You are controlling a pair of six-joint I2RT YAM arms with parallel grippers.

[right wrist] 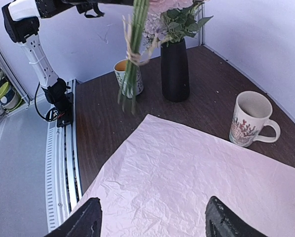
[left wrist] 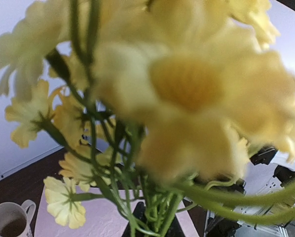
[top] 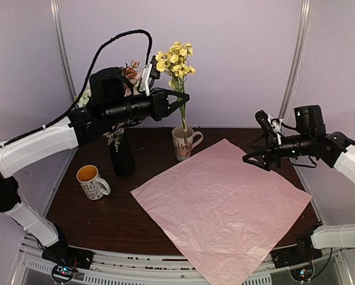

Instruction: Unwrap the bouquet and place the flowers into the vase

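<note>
A tied bunch of yellow flowers (top: 176,61) hangs upright in my left gripper (top: 182,103), which is shut on its stems. Blossoms of the yellow flowers (left wrist: 187,84) fill most of the left wrist view and mostly hide the fingers. In the right wrist view the stem ends (right wrist: 129,89) hang free in the air. The black vase (top: 122,155) stands at the left and holds pink and white flowers, partly hidden behind my left arm in the top view. Over the pink paper's right side, my right gripper (top: 254,155) is open and empty.
Pink paper (top: 225,202) covers the table's middle and right. A pink-patterned mug (right wrist: 252,118) stands behind it, overlapped by the stems in the top view. An orange-lined mug (top: 93,183) sits front left of the vase. Bare wood shows at the front left.
</note>
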